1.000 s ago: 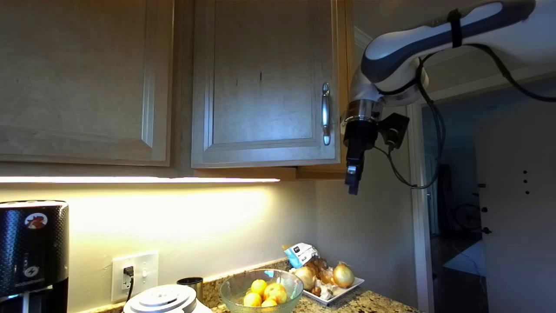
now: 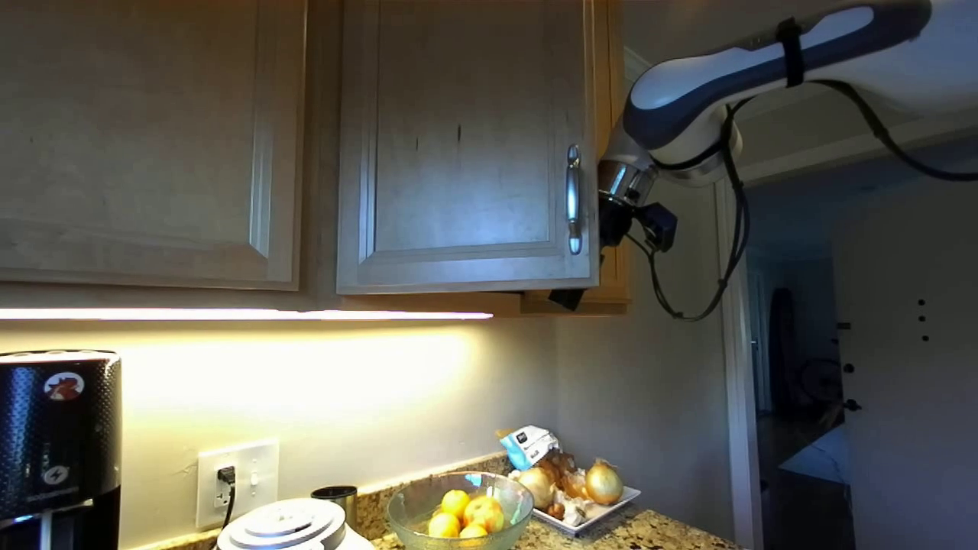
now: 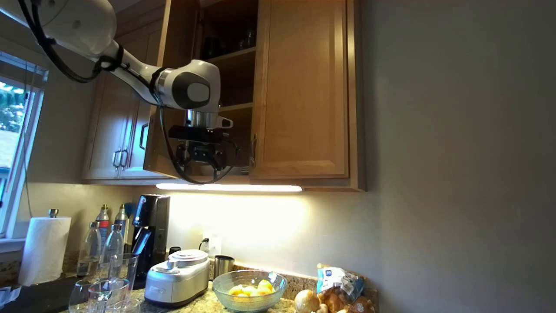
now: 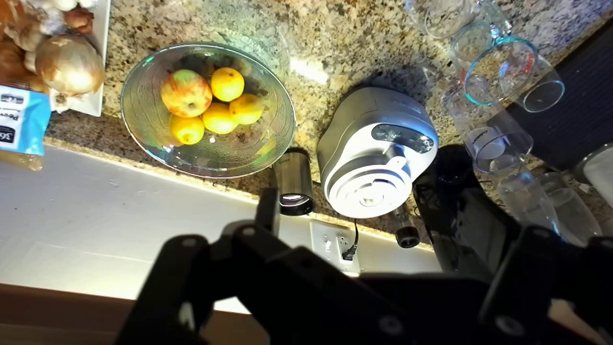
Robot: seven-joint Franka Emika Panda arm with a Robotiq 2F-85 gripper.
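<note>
An upper cabinet door point(image 2: 467, 147) with a metal handle point(image 2: 574, 198) stands open in exterior view 1. Behind its free edge most of my gripper is hidden; one dark fingertip point(image 2: 568, 298) pokes out below the door. From exterior view 2, the gripper point(image 3: 202, 164) hangs in front of the open cabinet, between the swung-out door point(image 3: 169, 88) and the closed door point(image 3: 302, 88). Seen from the wrist, the gripper is open, its fingers point(image 4: 267, 210) wide apart with nothing visible between them. Contact between gripper and door cannot be made out.
Below, the counter holds a glass bowl point(image 4: 270, 103) of fruit, a white appliance point(image 4: 368, 132), a metal cup point(image 4: 294, 181), a black machine point(image 3: 151, 229) and several glasses point(image 4: 500, 69). Cabinet shelves point(image 3: 234, 55) lie behind the gripper. Open air separates it from the counter.
In exterior view 1, my gripper has shifted left and tilted, its fingers swinging behind the open door that they hung beside before. The door looks unmoved.
</note>
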